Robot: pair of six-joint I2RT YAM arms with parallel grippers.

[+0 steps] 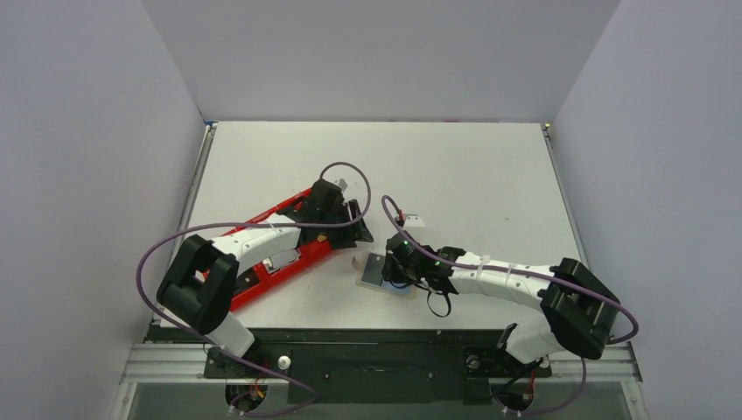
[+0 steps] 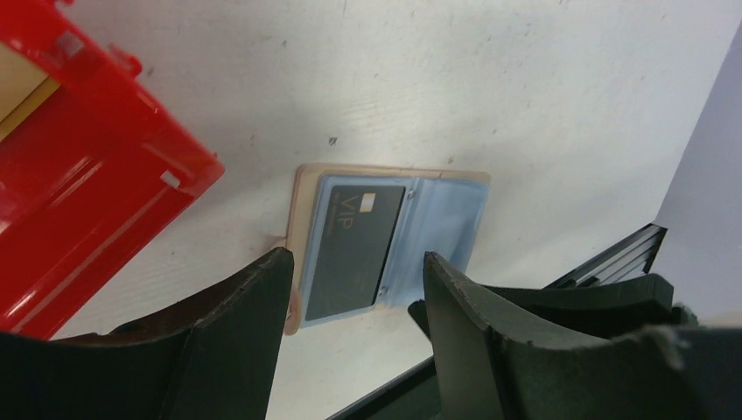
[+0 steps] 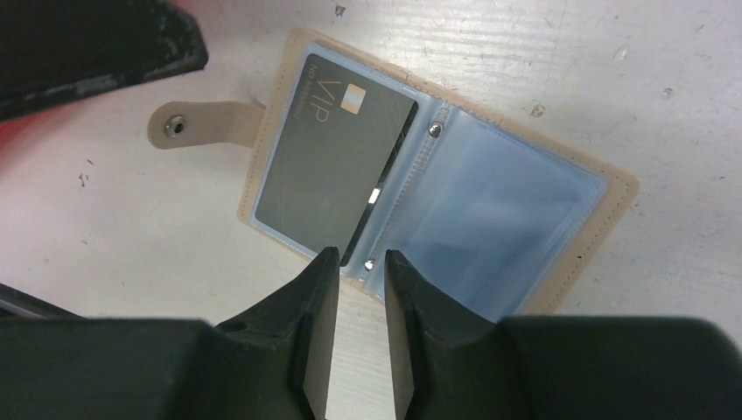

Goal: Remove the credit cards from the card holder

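Note:
The card holder lies unfolded on the white table, a tan cover (image 3: pixel 573 262) with clear bluish sleeves (image 3: pixel 499 210) and a strap with a snap (image 3: pixel 206 124). A dark VIP credit card (image 3: pixel 337 153) sits in its left sleeve; no card shows in the right one. My right gripper is above the holder's near edge by the central fold, fingers part way apart and empty. Open and empty, my left gripper hangs to the left of the holder, near the red box in the top view. The right arm partly covers the holder (image 1: pixel 371 269) from above.
A red box (image 1: pixel 278 278) with compartments stands on the left, partly under the left arm; its corner (image 2: pixel 197 166) is close to the holder. The back and right of the white table (image 1: pixel 472 184) are clear.

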